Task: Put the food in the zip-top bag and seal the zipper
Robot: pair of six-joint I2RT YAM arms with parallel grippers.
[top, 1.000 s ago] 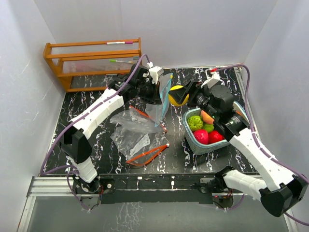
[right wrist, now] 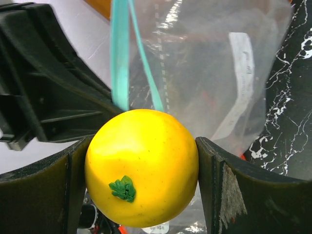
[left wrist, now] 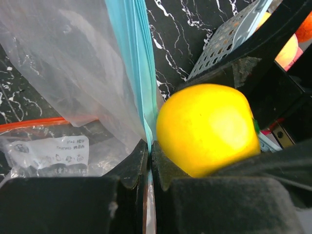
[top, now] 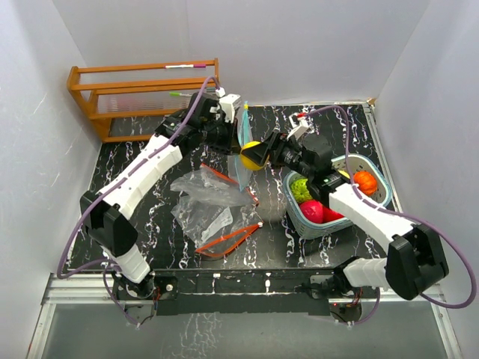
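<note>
My left gripper is shut on the rim of an upright zip top bag (top: pixel 241 172) with a light-blue zipper edge (left wrist: pixel 132 53). Just right of that edge, my right gripper (top: pixel 271 149) holds a yellow pepper (right wrist: pixel 141 165) with a green stem between its black fingers. In the left wrist view the pepper (left wrist: pixel 207 126) sits against the blue edge, beside my left fingertips. I cannot tell whether any of it is inside the bag's mouth.
Flat bags with orange zippers (top: pixel 213 247) lie on the dark marbled counter. A basket (top: pixel 299 224) of colourful food stands at the right. A wooden rack (top: pixel 97 105) stands at the back left.
My right gripper has moved left and down with the pepper, up against the bag. My left gripper has shifted slightly left, and the blue edge now stands straighter.
</note>
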